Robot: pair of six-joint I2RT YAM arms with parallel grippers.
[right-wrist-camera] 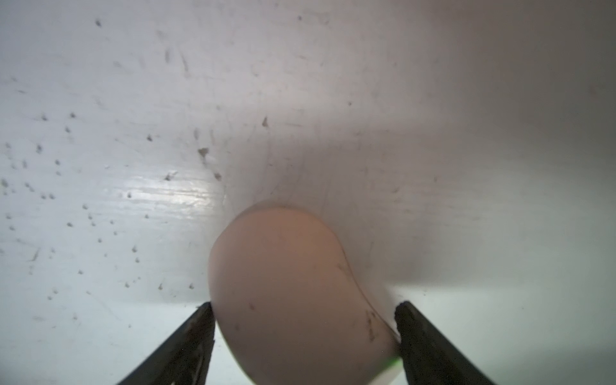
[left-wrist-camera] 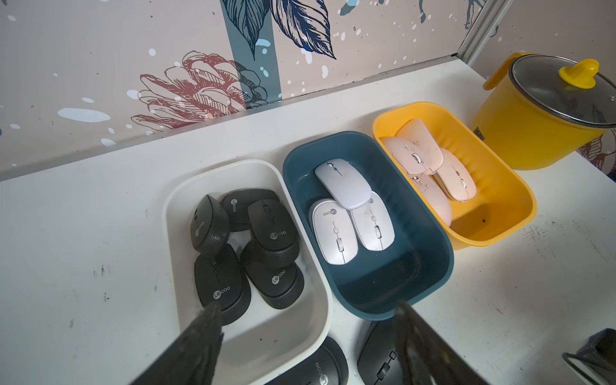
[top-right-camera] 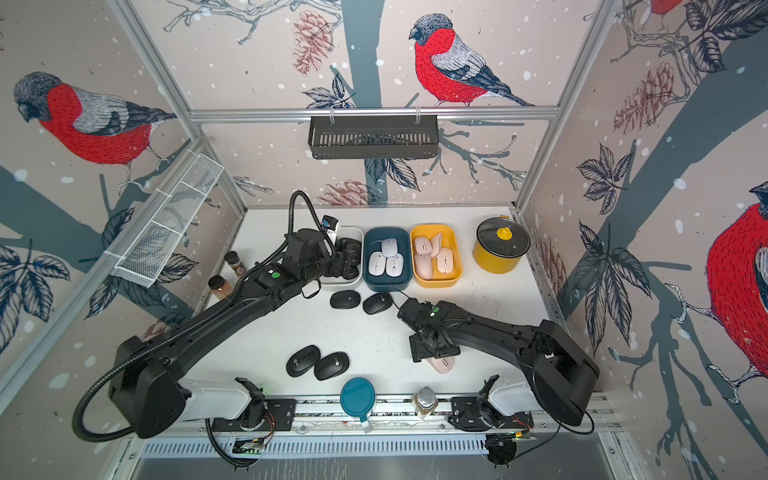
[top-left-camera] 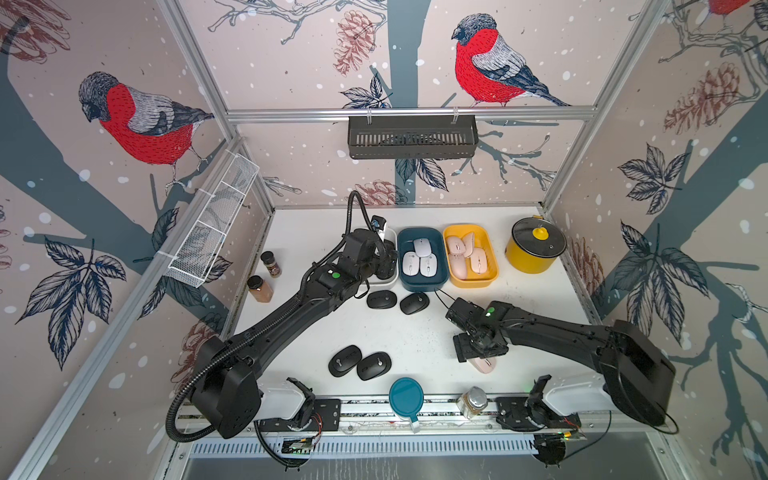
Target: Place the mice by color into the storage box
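On the table at front right, a pink mouse (right-wrist-camera: 288,288) lies between the parted fingers of my right gripper, its sides close to both fingertips; contact I cannot tell. My left gripper hangs open and empty over the near part of the white box (left-wrist-camera: 250,168), which holds several black mice (left-wrist-camera: 274,224). Three white mice (left-wrist-camera: 343,183) are in the blue box (left-wrist-camera: 420,292). Several pink mice (left-wrist-camera: 454,176) fill part of the yellow box (left-wrist-camera: 516,205). Loose on the table are black mice near the boxes (top-left-camera: 414,303) and at front left (top-left-camera: 373,365).
A yellow pot (top-left-camera: 534,252) stands right of the yellow box. Two spice jars (top-left-camera: 259,289) are at the left edge. At the front edge sit a teal round object (top-left-camera: 406,397) and a glass jar (top-left-camera: 473,401). The table's middle has two black mice on it.
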